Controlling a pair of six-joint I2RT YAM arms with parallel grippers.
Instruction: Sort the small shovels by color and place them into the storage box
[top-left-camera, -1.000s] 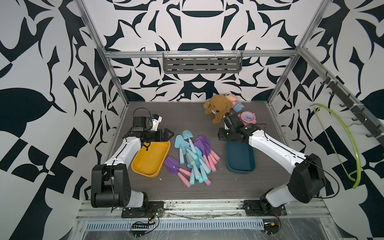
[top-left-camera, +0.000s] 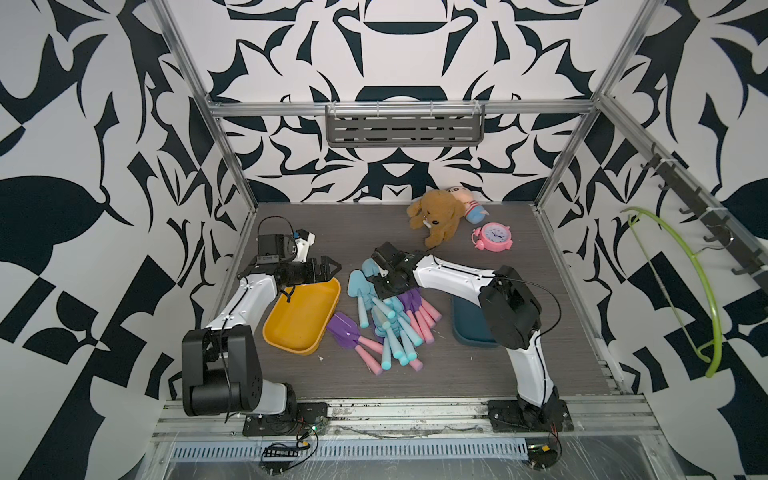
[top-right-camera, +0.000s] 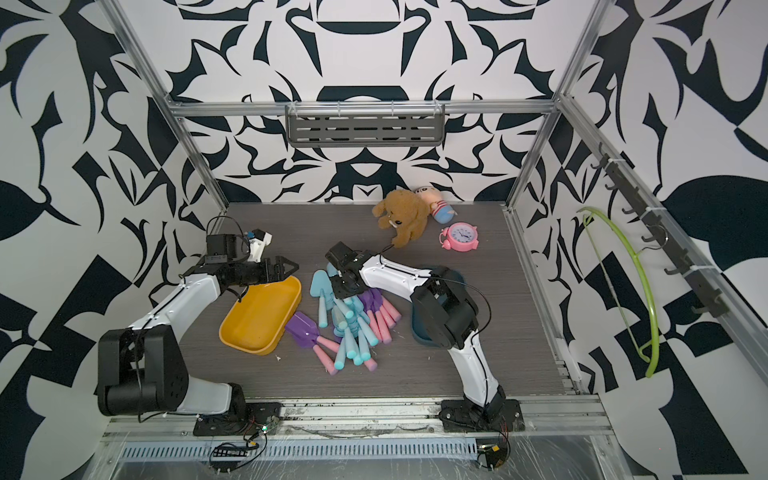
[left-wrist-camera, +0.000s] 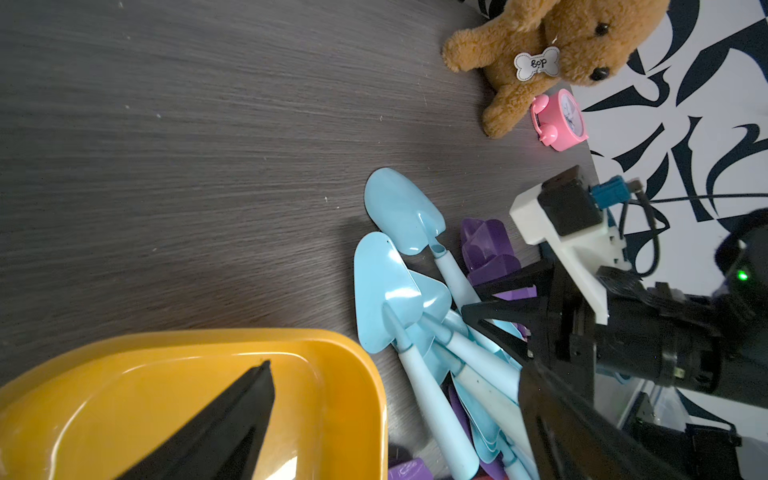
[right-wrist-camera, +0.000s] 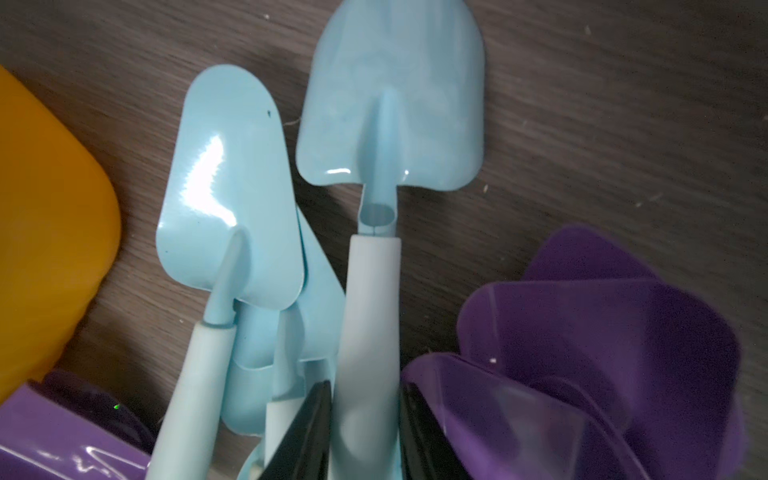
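Note:
Light blue shovels (right-wrist-camera: 228, 188) and purple shovels (right-wrist-camera: 608, 344) with pink handles lie in a mixed pile mid-table. My right gripper is at the light blue shovel (right-wrist-camera: 392, 96) farthest back, one finger on each side of its pale handle, close against it; whether they grip it cannot be told. Over the back of the yellow box (top-left-camera: 302, 318), my left gripper stands wide open with nothing between its fingers. Both the yellow box and the dark blue box (top-left-camera: 473, 324) look empty where visible; the right arm covers part of the blue one.
A brown plush dog (top-left-camera: 437, 214), a small doll (top-left-camera: 470, 206) and a pink clock (top-left-camera: 493, 237) stand at the back right. A purple shovel (top-left-camera: 344, 328) lies by the yellow box's right side. The table's back left is clear.
My right gripper has moved left from above the dark blue box to the pile, reaching the rearmost light blue shovel. The left arm has barely moved.

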